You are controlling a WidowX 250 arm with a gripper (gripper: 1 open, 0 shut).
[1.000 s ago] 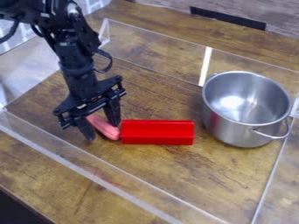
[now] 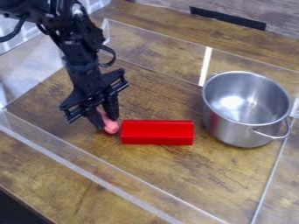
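Observation:
My black gripper [image 2: 100, 112] is low over the wooden table at the left, its fingers around a small pink object [image 2: 110, 123]. Whether it grips the object is unclear. A red block [image 2: 156, 132] lies just right of the pink object. A steel pot [image 2: 246, 116] with a side handle stands further right, apparently empty.
Clear transparent walls or strips border the work area on the wooden table [image 2: 140, 188]. Bare wood shows behind the red block and in front of it.
The pink object appears more upright and more covered by my fingers than a second ago. The red block and pot have not moved.

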